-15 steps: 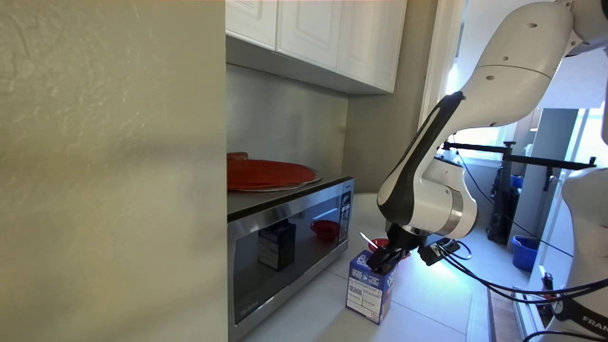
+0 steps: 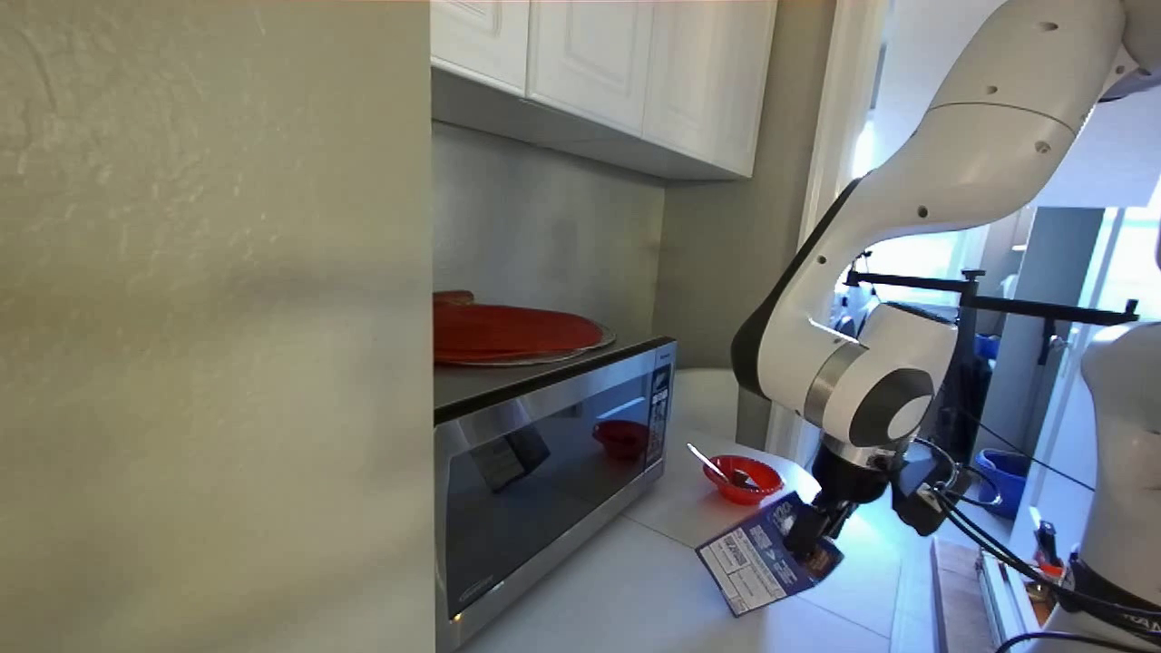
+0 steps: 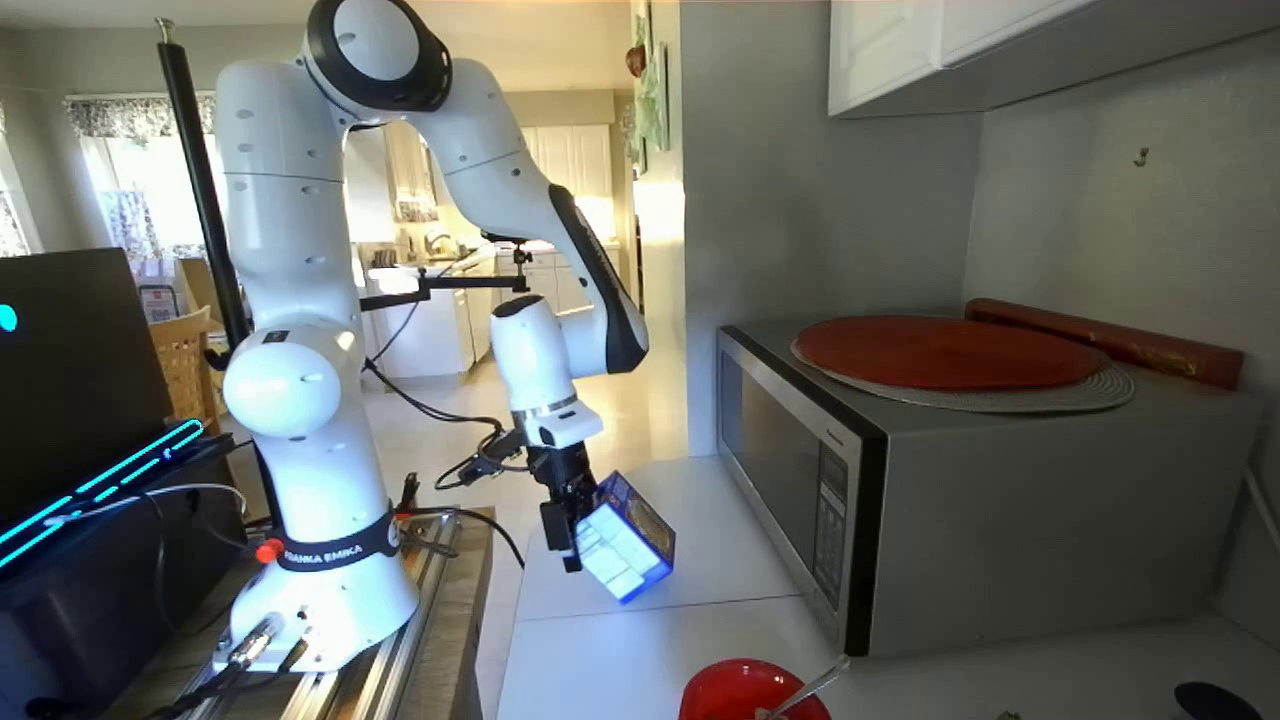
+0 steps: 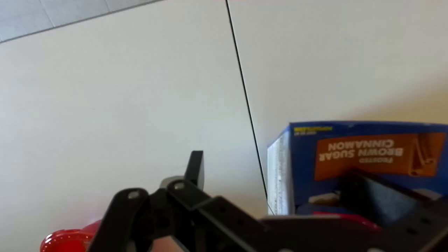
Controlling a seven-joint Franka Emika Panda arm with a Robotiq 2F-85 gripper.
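A blue Frosted Brown Sugar Cinnamon box [image 2: 756, 555] is tipped steeply over the white counter, its pale printed side facing the first exterior camera. The second exterior view shows the same box [image 3: 626, 546] leaning beside my gripper [image 3: 564, 538]; whether a corner touches the counter I cannot tell. Seen from the wrist, my gripper is open, its fingers wide apart. The left finger [image 4: 194, 168] is clear of the box, while the right one overlaps the front of the box [image 4: 378, 138]. Whether they touch there is unclear.
A red bowl [image 2: 746, 479] with a utensil in it stands on the counter behind the box. The microwave [image 2: 555, 468] carries a red round lid or mat [image 2: 517, 332]. Bare counter [image 3: 708, 528] lies between box and microwave.
One second ago the box stood upright nearer the microwave, with my gripper at its top. Box and gripper have since shifted right, away from the microwave, and the box has tilted.
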